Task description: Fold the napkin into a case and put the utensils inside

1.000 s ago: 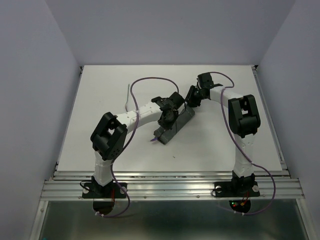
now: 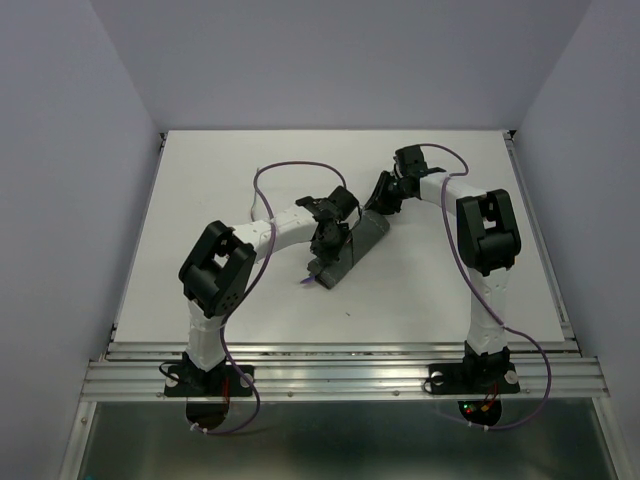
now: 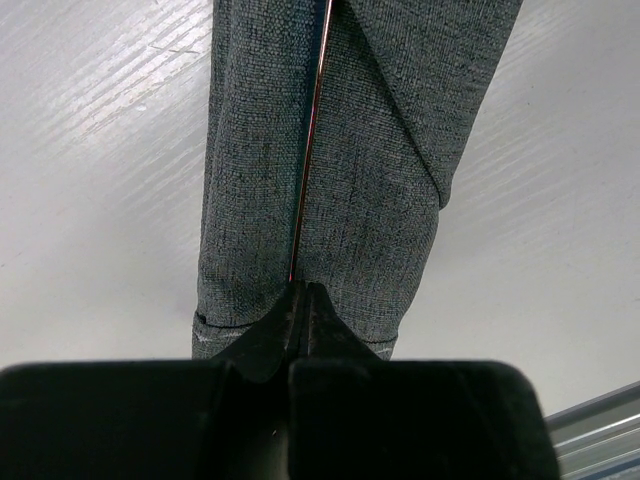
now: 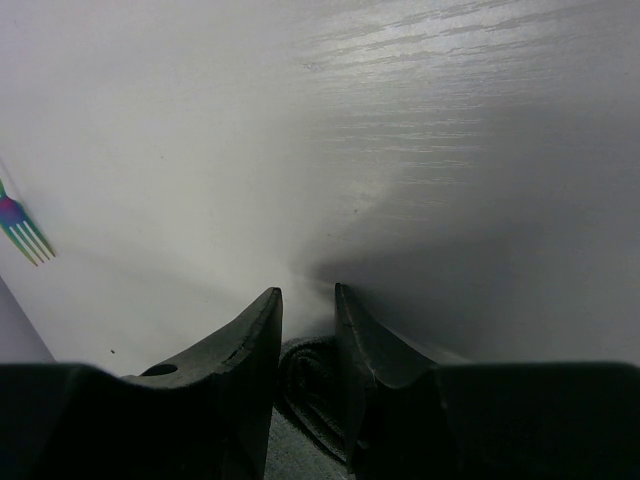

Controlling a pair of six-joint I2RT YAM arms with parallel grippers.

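The dark grey napkin (image 2: 362, 238) lies folded into a long narrow strip, running diagonally on the table. Along it in the left wrist view stretches a thin shiny utensil handle (image 3: 310, 135), its near end at the fingertips of my left gripper. That gripper is shut, low over the napkin, with nothing visible between its fingers. At the strip's far end, my right gripper is shut on a rolled edge of the napkin (image 4: 310, 385). A purple utensil tip (image 2: 308, 280) pokes out at the near end.
A slim utensil (image 2: 254, 206) lies on the table left of the napkin, partly behind the left arm's cable. In the right wrist view, an iridescent fork (image 4: 22, 228) shows at the left edge. Front and right table areas are clear.
Over the last second my left gripper has shifted slightly left and toward the near end of the napkin. The right arm and the napkin look unmoved.
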